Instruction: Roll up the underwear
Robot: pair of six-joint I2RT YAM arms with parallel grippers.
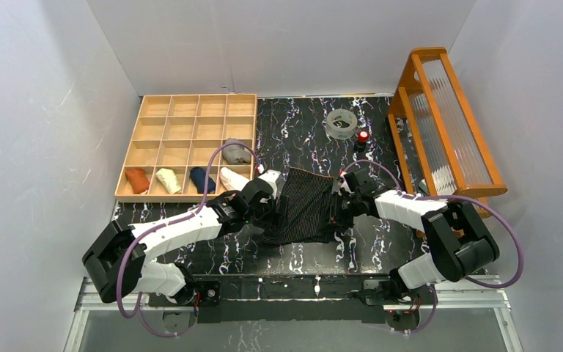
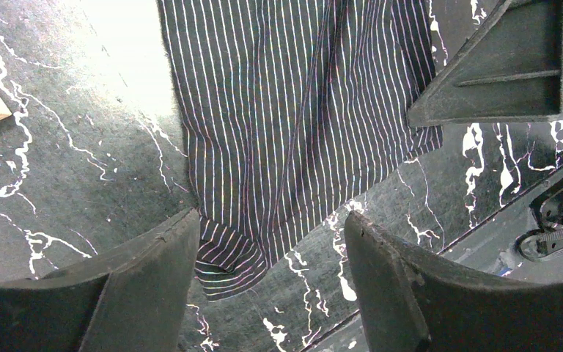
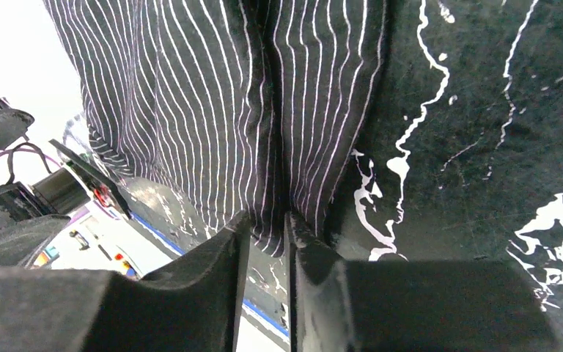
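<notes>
The black underwear with thin white stripes (image 1: 307, 202) lies spread and creased on the dark marble table between my two arms. In the left wrist view my left gripper stands open at the front left corner of the cloth (image 2: 231, 268), whose folded flap lies between the fingers. My right gripper is open only by a narrow gap at the cloth's right side. A ridged strip of the striped fabric (image 3: 264, 176) runs down into that gap. Whether the fingers press on it is hard to tell.
A wooden compartment tray (image 1: 198, 117) with several rolled cloths stands to the left. Toward the back right are a tape roll (image 1: 341, 124) and a small red-capped bottle (image 1: 362, 138). A wooden rack (image 1: 443, 117) stands on the right.
</notes>
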